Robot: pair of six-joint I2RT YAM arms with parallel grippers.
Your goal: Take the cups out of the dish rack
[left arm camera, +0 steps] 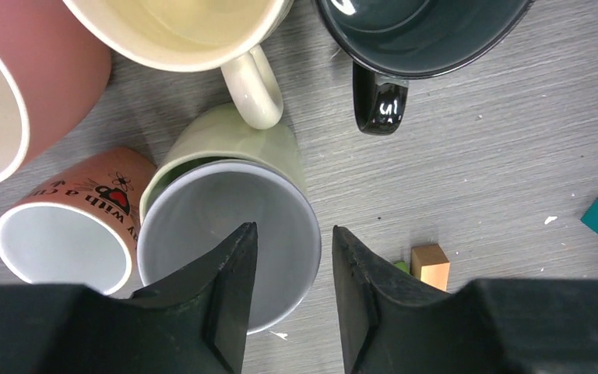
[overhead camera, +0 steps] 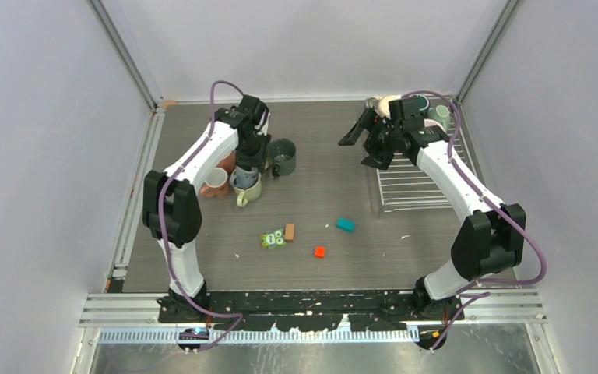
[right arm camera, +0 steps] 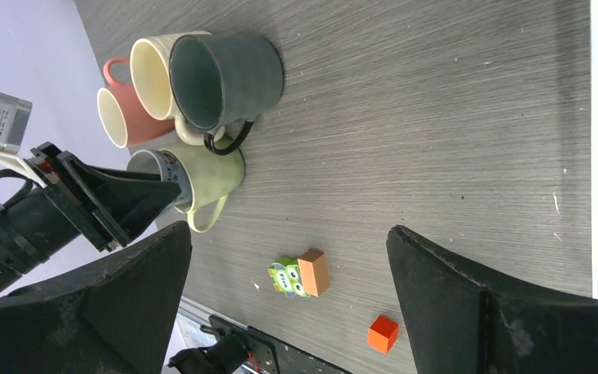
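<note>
Several cups stand bunched at left: a grey cup nested in a pale green cup, terracotta cups, a cream mug and a dark grey mug. My left gripper is over the grey cup, fingers apart, one finger across its opening and the other just outside its rim in the wrist view; contact is unclear. My right gripper stands open at the left side of the dish rack, which holds more cups at its back; its arm hides part of them.
An owl block, a wooden block, a red cube and a teal block lie at the front middle. The table between the cup cluster and the rack is clear.
</note>
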